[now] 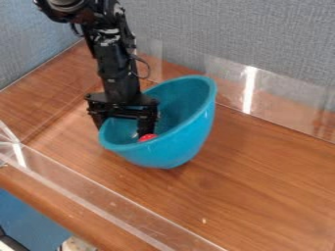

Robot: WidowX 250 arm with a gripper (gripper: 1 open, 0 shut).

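Observation:
A large teal bowl (183, 137) rests tilted on the wooden table, in the middle of the view. The black gripper (131, 125) reaches down from the upper left into the bowl, its lower end over the left part of the opening. A small red object (148, 137) shows inside the bowl just below the gripper. Whether the fingers are open or shut, or hold anything, is hard to make out against the dark arm.
Bare wooden table (268, 191) lies to the right and front. A clear plastic barrier runs along the front-left edge and another along the back, before a grey padded wall.

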